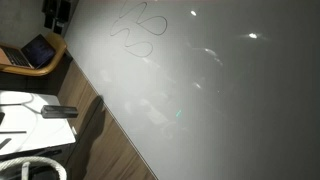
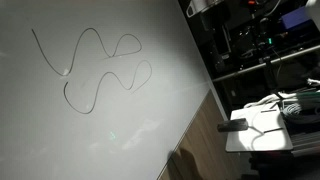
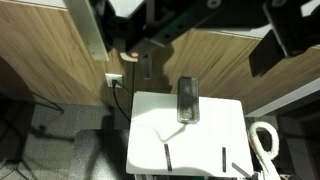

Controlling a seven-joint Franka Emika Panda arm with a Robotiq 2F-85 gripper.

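In both exterior views a large whiteboard carries two dark wavy lines. A small white tabletop bears a dark block, perhaps an eraser. Two thin dark sticks, like markers, lie near its front edge in the wrist view. My gripper appears as dark, blurred parts at the top of the wrist view, open, with nothing visibly held. The tabletop and block lie below it in that picture. Neither exterior view clearly shows the gripper.
Wood panelling runs behind the tabletop, with an outlet and a hanging cable. A pale looped hose stands at the tabletop's right edge. A chair with a laptop is at upper left in exterior view 1.
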